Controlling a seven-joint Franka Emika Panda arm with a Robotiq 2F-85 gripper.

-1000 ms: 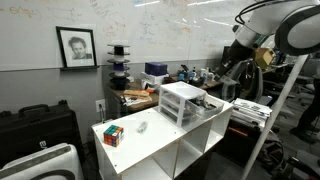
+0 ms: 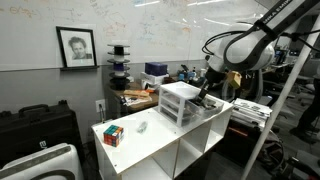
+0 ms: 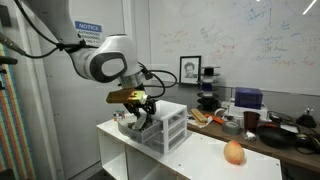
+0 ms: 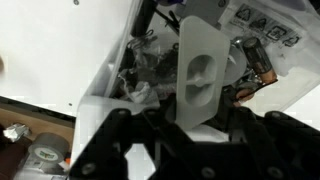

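In the wrist view a pale grey-white flat piece with an oval recess [image 4: 202,68] stands up from between the fingertips, and my gripper is shut on it. Below it lies an open drawer [image 4: 108,76] full of clutter, with dark and clear plastic items in it. From the side, the gripper [image 3: 148,106] hangs low at the pulled-out drawer [image 3: 128,130] of the white drawer unit [image 3: 173,126]. Whether the held piece touches the drawer's contents cannot be told.
The white shelf top [image 2: 150,139] carries a colourful cube [image 2: 113,135] and a small pale item [image 2: 142,127]. An orange round object [image 3: 234,153] sits on the same top. Behind runs a wooden bench [image 3: 270,143] with pans and boxes.
The arm has come down and left, bringing my gripper from above and right of the drawer unit to the open drawer. The things on the shelf top have stayed put.
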